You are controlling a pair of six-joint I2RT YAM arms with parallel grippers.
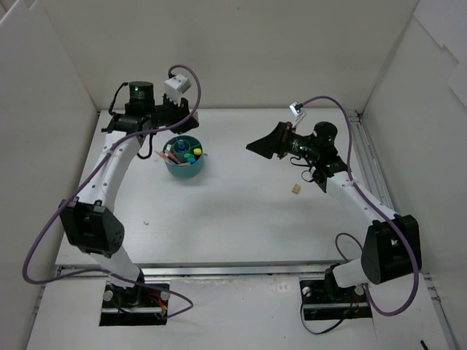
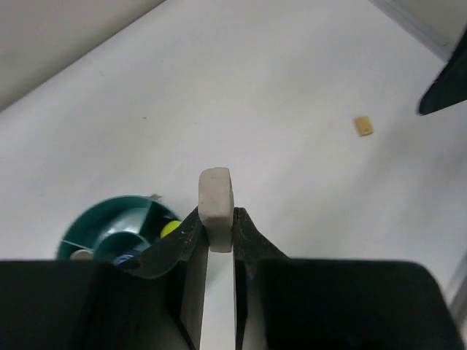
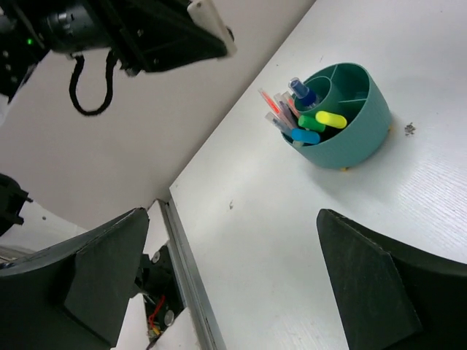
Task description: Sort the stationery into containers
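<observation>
A pale block [image 2: 216, 204] is pinched in my shut left gripper, which is raised over the back of the teal round container [image 1: 184, 169]. That container [image 3: 350, 146] holds markers, including a yellow one [image 3: 331, 119] and a blue one [image 3: 305, 135], and several pen-like sticks. A small tan piece [image 1: 296, 189] lies alone on the right of the white table. My right gripper [image 1: 259, 146] stands open right of the container, with nothing between its fingers in the right wrist view.
The table's middle and front [image 1: 219, 226] are clear. Walls [image 1: 244, 58] close the back and sides, and a metal rail [image 1: 226, 270] runs along the front edge.
</observation>
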